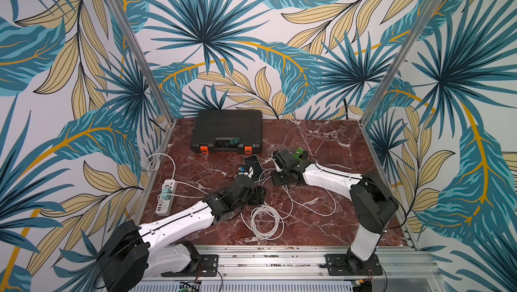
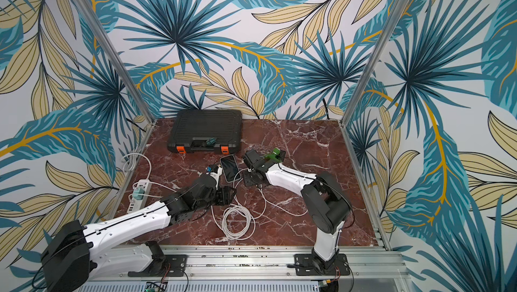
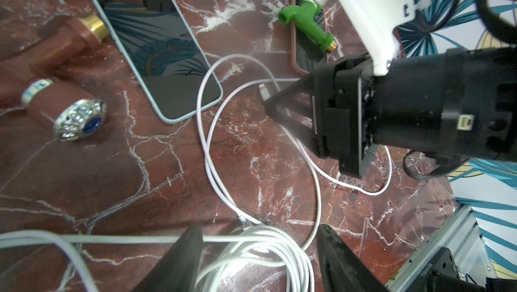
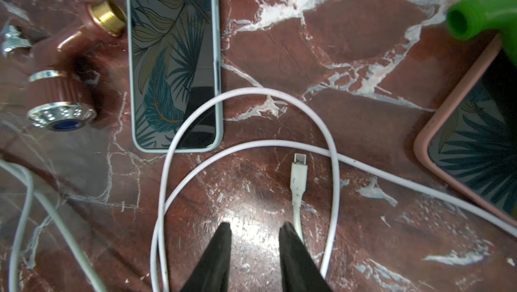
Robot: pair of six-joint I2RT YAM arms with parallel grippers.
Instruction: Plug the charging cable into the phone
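Observation:
The white cable's connector (image 4: 299, 173) lies on the table inside a loop of cable. In the right wrist view my right gripper points down just before it, a little left, fingers apart, nothing between them. A blue-edged phone (image 4: 172, 55) lies beyond, cable crossing its lower corner. A pink-edged phone (image 4: 463, 130) lies to the right under a green tap fitting (image 4: 484, 14). My left gripper hangs open above the coiled cable (image 3: 269, 238).
A brown faucet fitting (image 3: 70, 108) lies left of the blue-edged phone. A black case (image 1: 226, 130) stands at the back; a power strip (image 1: 164, 200) lies at the left.

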